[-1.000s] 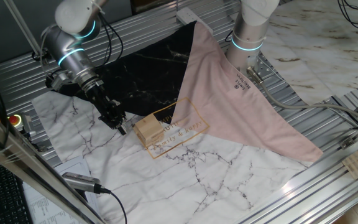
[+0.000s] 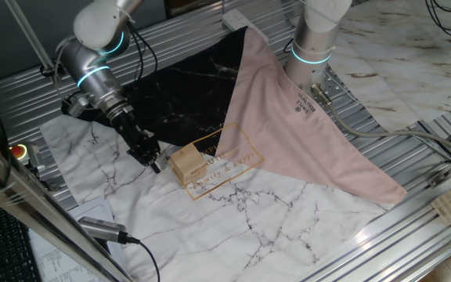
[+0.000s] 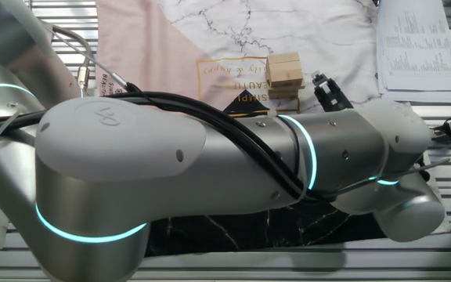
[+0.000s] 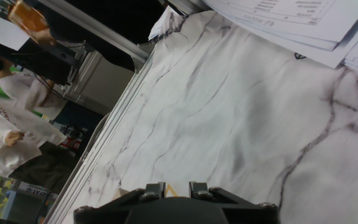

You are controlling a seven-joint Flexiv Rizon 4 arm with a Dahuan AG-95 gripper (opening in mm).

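A pale wooden-looking block (image 2: pixel 189 165) rests on the cloth, partly over its gold-printed frame. Exterior view 2 shows the same block (image 3: pixel 285 71) left of my gripper (image 3: pixel 326 86). My gripper (image 2: pixel 157 164) points down close beside the block's left side in exterior view 1; a narrow gap seems to separate them, though contact is hard to judge. Both fingertips (image 4: pixel 155 190) appear at the bottom of the wrist view, apart, with only cloth and a bit of gold print seen between them. Most of the block is out of the wrist view.
The cloth has black, pink (image 2: pixel 276 129) and white marbled (image 2: pixel 288 227) areas and covers a ribbed metal table. Papers (image 4: pixel 291 22) lie at its edge. A metal post (image 2: pixel 34 184) and a cabled device (image 2: pixel 102 230) stand front left. White cloth in front is clear.
Over the last second my gripper has shifted slightly down and right in exterior view 1, closer to the block. Over the last second only my arm has visibly moved, and only slightly. The block stays put.
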